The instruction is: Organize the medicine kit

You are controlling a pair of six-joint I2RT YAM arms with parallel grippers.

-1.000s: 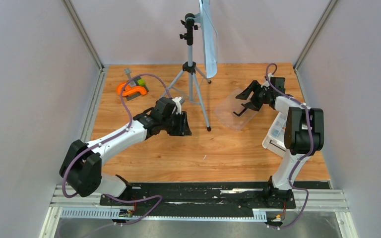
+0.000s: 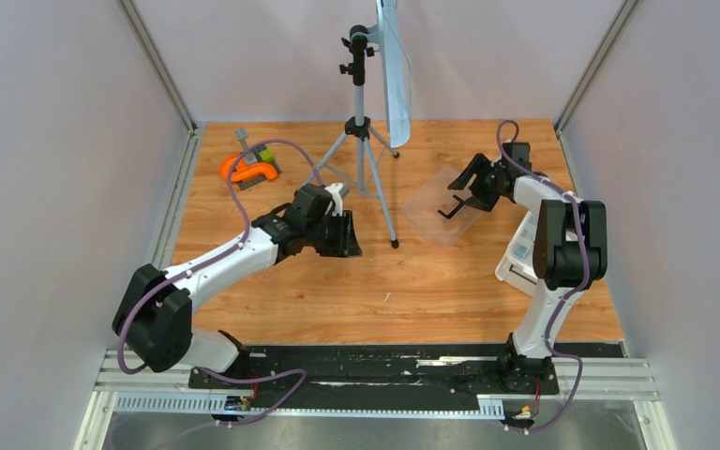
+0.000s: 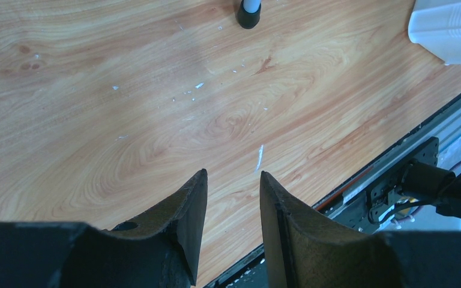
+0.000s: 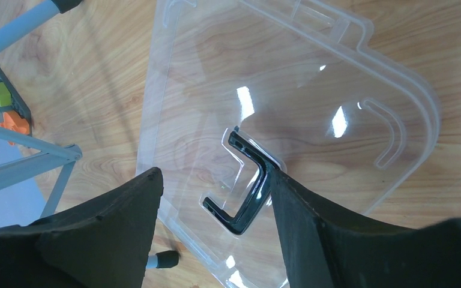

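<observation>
A clear plastic lid with a black angled handle lies on the table at the right in the top view. Over it my right gripper stands open, the handle showing between its fingers in the right wrist view. Whether either finger touches the handle I cannot tell. The white kit box sits nearer the table's front right, partly covered by the right arm. My left gripper is over the middle of the table, its fingers apart with only bare wood visible between them.
A blue-grey tripod stand rises at the back centre, one leg reaching forward between the arms. An orange clamp-like tool with green and grey parts lies at the back left. Bare wood fills the front middle.
The right arm has shifted slightly to the left, its gripper staying over the lid. The left arm and box look unmoved, but the lid has shifted slightly to the left.
</observation>
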